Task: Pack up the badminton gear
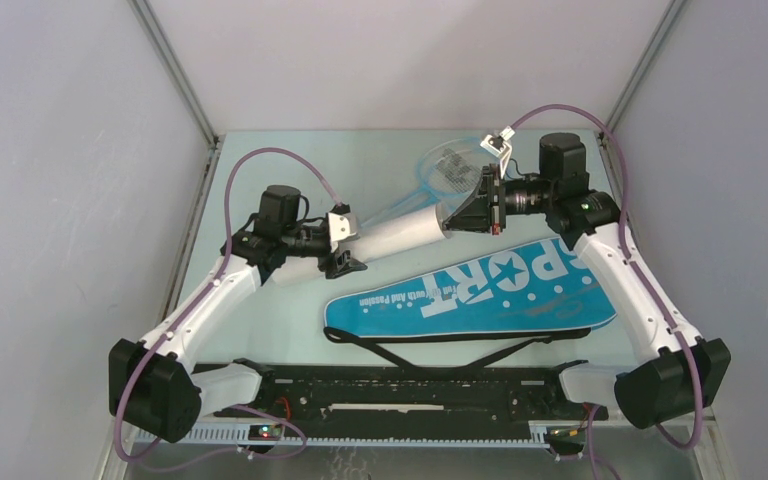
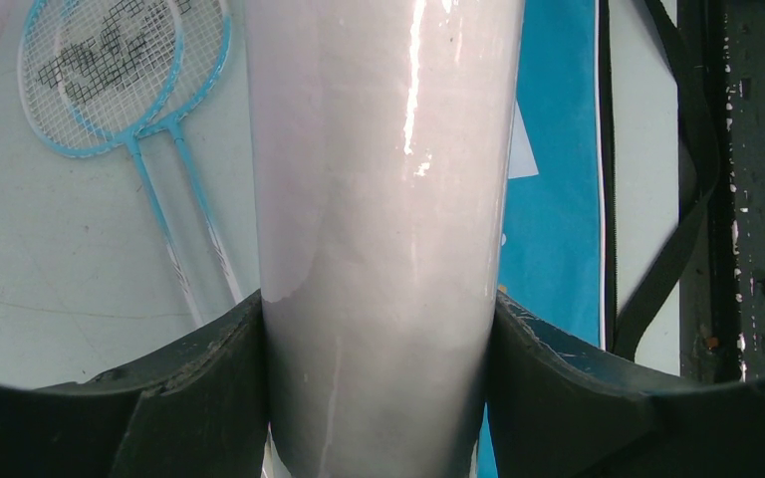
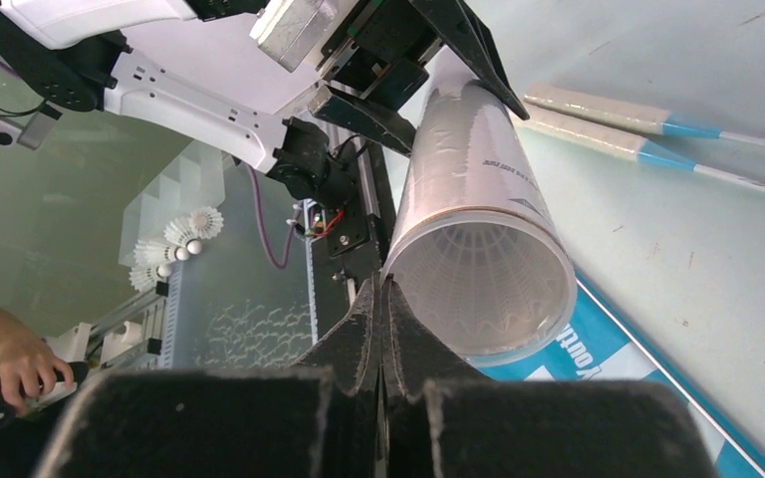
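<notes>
A white shuttlecock tube (image 1: pixel 395 232) (image 2: pixel 379 199) (image 3: pixel 468 179) is held by my left gripper (image 1: pixel 343 252), shut around it. Its right end faces me in the right wrist view, closed by a clear plastic lid, with a shuttlecock visible inside. My right gripper (image 1: pixel 481 212) is shut at that end, tips (image 3: pixel 381 289) at the rim, nothing evident between them. Two blue rackets (image 1: pixel 452 170) (image 2: pixel 100 75) lie behind the tube. The blue SPORT bag (image 1: pixel 470 295) with its black strap lies along the front of the table.
In the right wrist view, several shuttlecocks (image 3: pixel 184 239) are off the table near a clear container, and a person's hand (image 3: pixel 25 363) is at the lower left. The table (image 1: pixel 240 180) is clear at its back left.
</notes>
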